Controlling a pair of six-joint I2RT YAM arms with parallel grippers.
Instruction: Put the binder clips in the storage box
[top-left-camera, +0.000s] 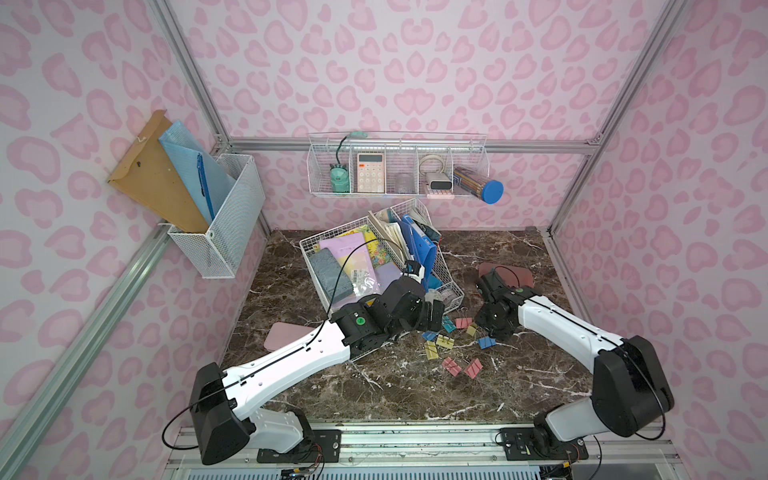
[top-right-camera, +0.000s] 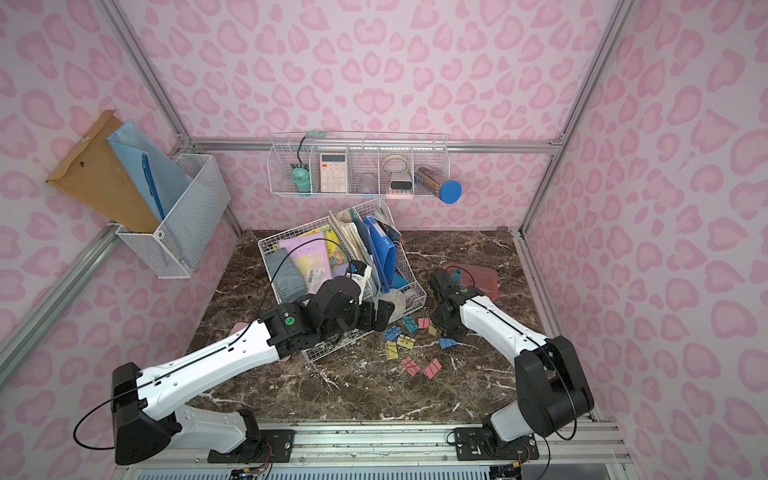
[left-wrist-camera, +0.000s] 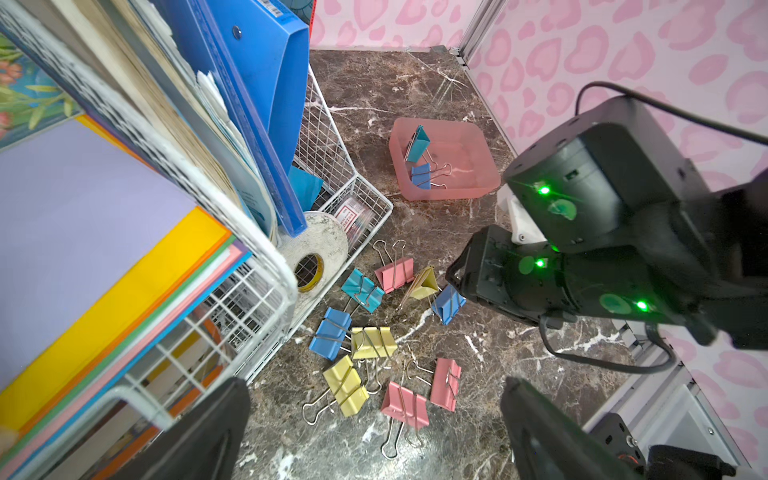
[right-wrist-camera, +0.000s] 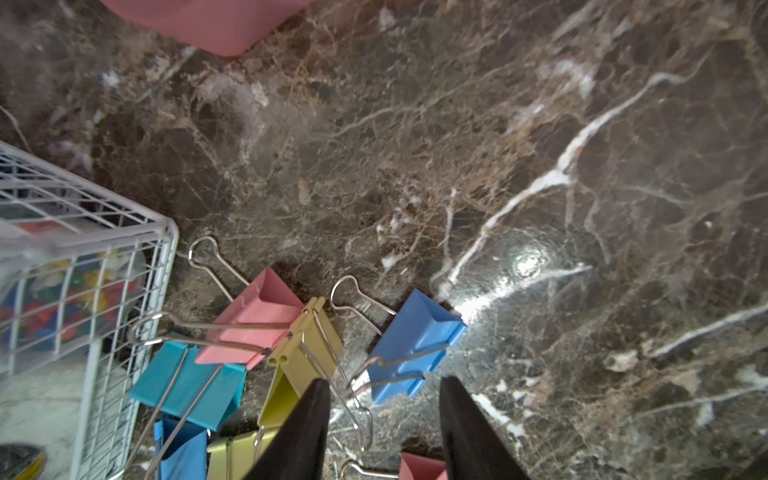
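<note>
On the marble tabletop lie several binder clips, among them a blue clip (right-wrist-camera: 416, 344), a yellow clip (left-wrist-camera: 422, 284), a pink clip (left-wrist-camera: 394, 275) and a teal clip (left-wrist-camera: 362, 289). Behind them stands a pink translucent box (left-wrist-camera: 442, 172) with a teal clip (left-wrist-camera: 417, 144) and a blue clip (left-wrist-camera: 421, 176) inside. My right gripper hovers over the loose clips, part open, the blue clip lying just ahead of its fingertips. My left gripper is open and empty, beside the wire basket and above the front clips.
A white wire basket (left-wrist-camera: 276, 272) of folders, paper and a tape roll (left-wrist-camera: 316, 260) borders the clips on the left. A pink lid-like piece (top-left-camera: 286, 336) lies at far left. Right of the clips, the marble surface (right-wrist-camera: 640, 280) is bare.
</note>
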